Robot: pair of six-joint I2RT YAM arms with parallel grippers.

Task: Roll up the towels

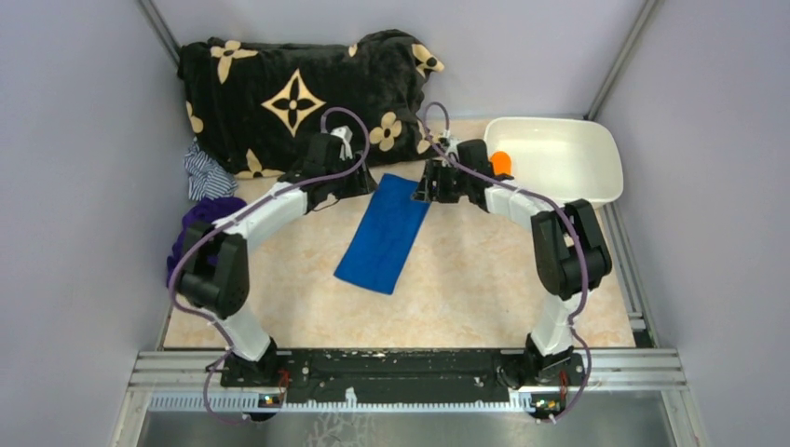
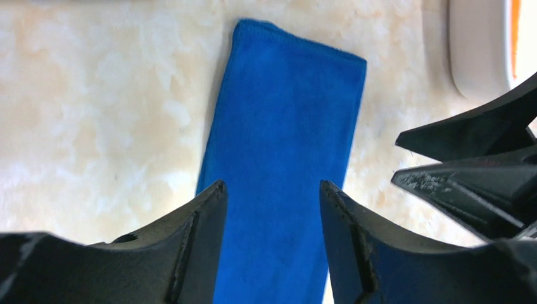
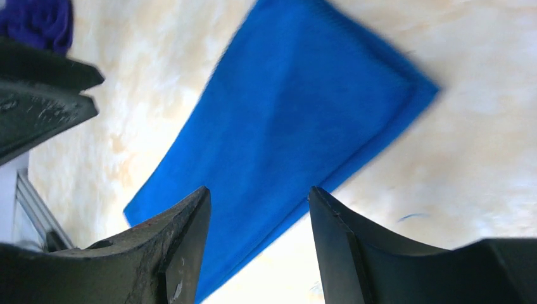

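Note:
A blue towel lies flat and slightly slanted on the table, folded along its length, its top edge a little raised in the left wrist view. My left gripper hangs just left of its upper end, fingers apart and empty over the cloth. My right gripper is at the upper right corner of the towel; in the right wrist view its fingers stand apart above the cloth, holding nothing.
A purple cloth and striped cloth lie at the left. A large black patterned cushion fills the back. A white tub with an orange object stands right. The front table is clear.

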